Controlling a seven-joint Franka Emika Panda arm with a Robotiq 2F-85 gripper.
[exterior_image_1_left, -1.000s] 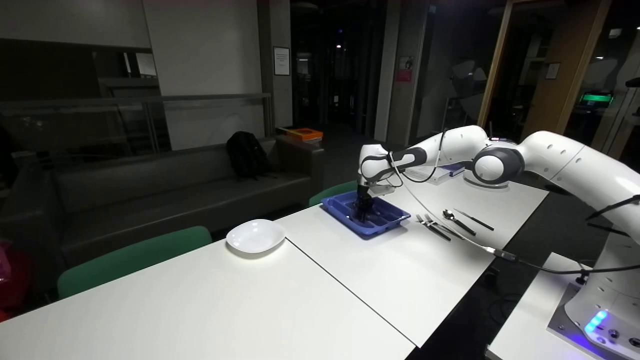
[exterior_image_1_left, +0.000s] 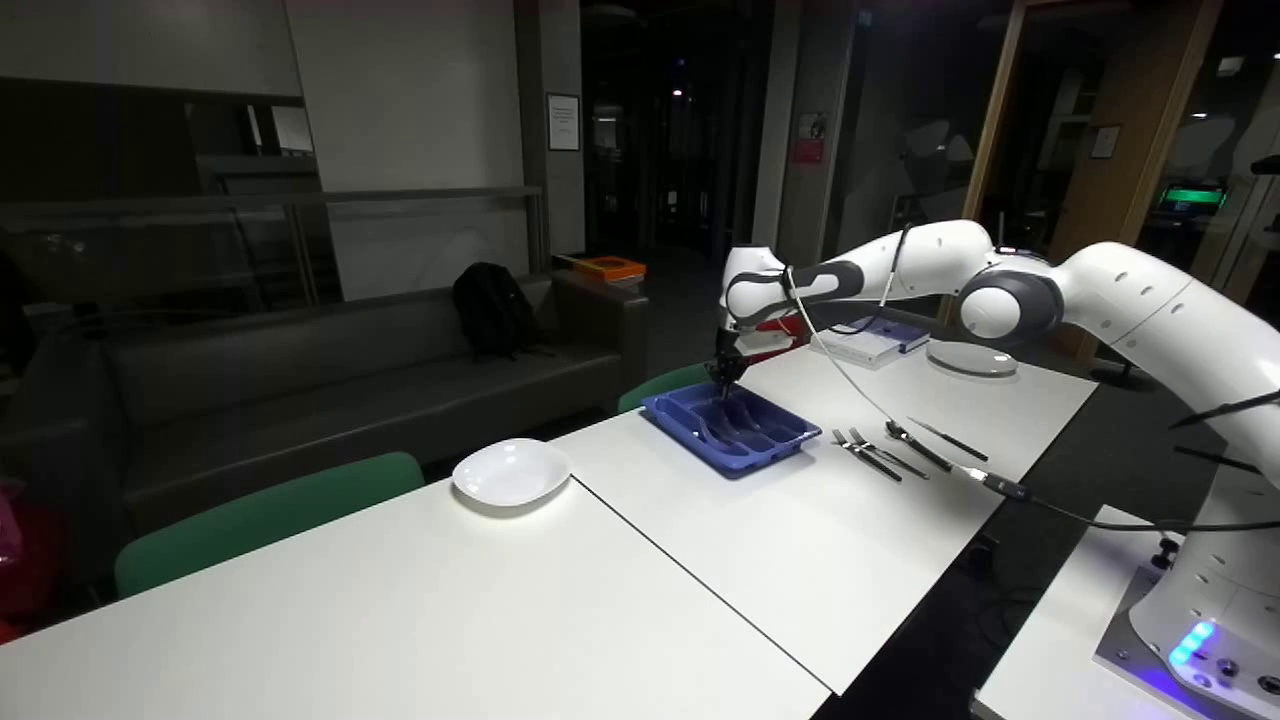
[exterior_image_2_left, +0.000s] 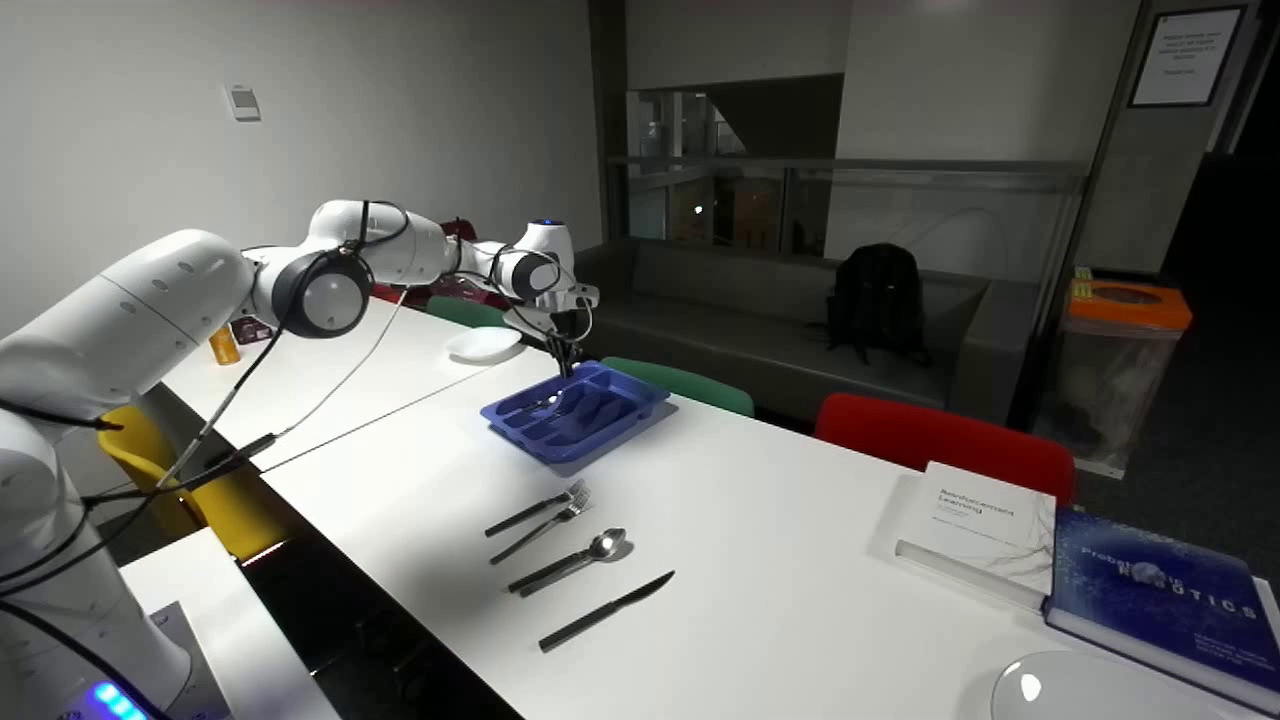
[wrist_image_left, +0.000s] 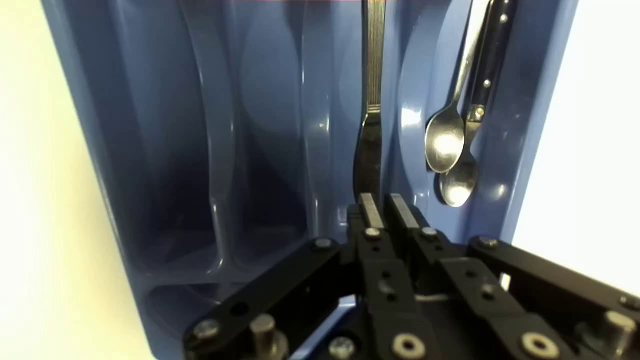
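My gripper is over the blue cutlery tray (wrist_image_left: 217, 138), its fingers close together with a narrow dark gap. Nothing can be made out clearly between them. A metal knife (wrist_image_left: 373, 66) lies lengthwise in a tray compartment, its blade running down to the fingertips and partly hidden there. To its right, two spoons (wrist_image_left: 444, 141) share a compartment, one with a black handle. In exterior view 2, the gripper (exterior_image_2_left: 565, 366) is above the far side of the tray (exterior_image_2_left: 558, 451). Two compartments on the left in the wrist view look empty.
On the table in front of the tray are forks (exterior_image_2_left: 554, 524), a spoon (exterior_image_2_left: 603, 544) and a knife (exterior_image_2_left: 612, 610). A white bowl (exterior_image_1_left: 512, 472) stands off to one side. Books (exterior_image_2_left: 978, 528) and a plate (exterior_image_2_left: 1092, 690) occupy the other end.
My gripper has risen from down inside the tray to above it. The tray and the cutlery on the table have stayed in place.
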